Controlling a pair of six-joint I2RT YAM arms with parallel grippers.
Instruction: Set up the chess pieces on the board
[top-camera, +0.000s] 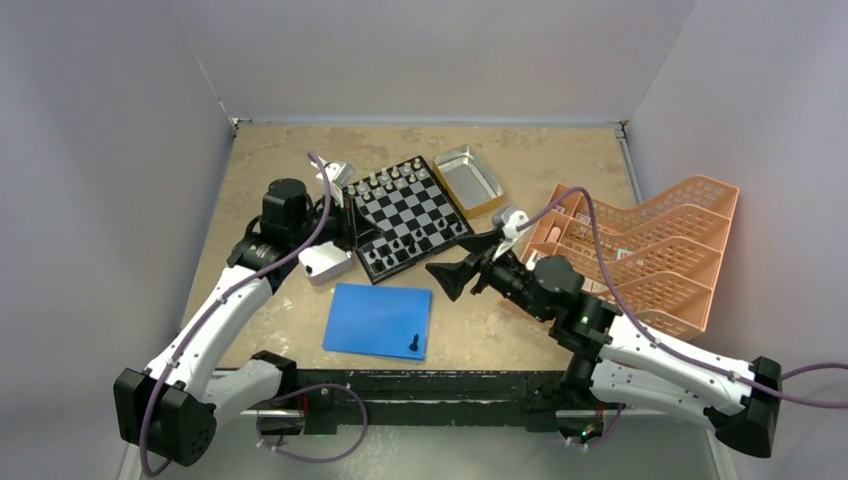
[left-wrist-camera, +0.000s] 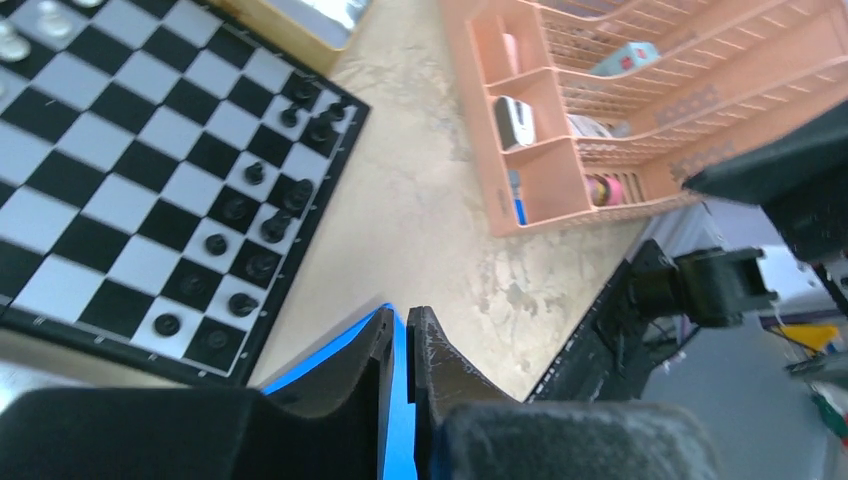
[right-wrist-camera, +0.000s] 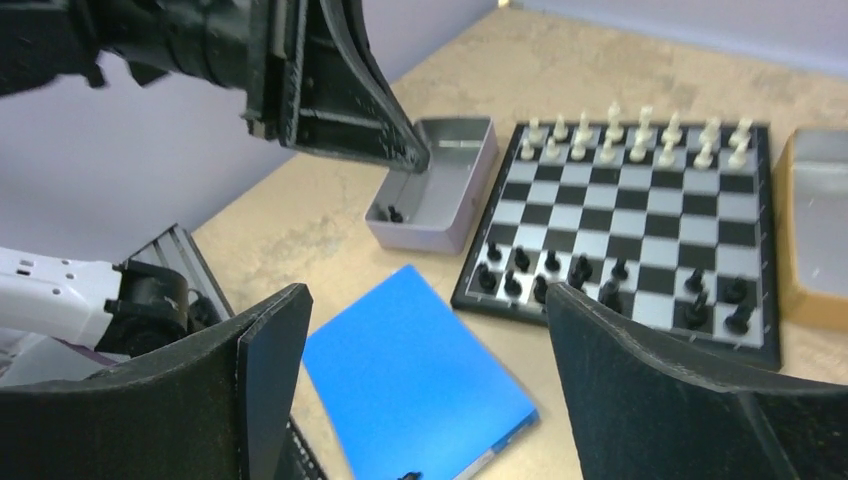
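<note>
The chessboard (top-camera: 405, 210) holds white pieces along its far side and black pieces (right-wrist-camera: 610, 292) along its near side. A single dark piece (top-camera: 413, 342) is on the blue mat (top-camera: 370, 317). A small dark piece (right-wrist-camera: 395, 214) is in the light box (top-camera: 320, 262) left of the board. My left gripper (top-camera: 362, 228) hangs above the board's left part; in its wrist view the fingertips are slightly apart with nothing between. My right gripper (top-camera: 455, 258) is right of the board, fingers spread wide, empty.
An orange sorter (top-camera: 670, 255) with compartments fills the right of the table. A metal tray (top-camera: 468, 180) in a tan box sits behind the board's right side. Bare table lies between board and sorter.
</note>
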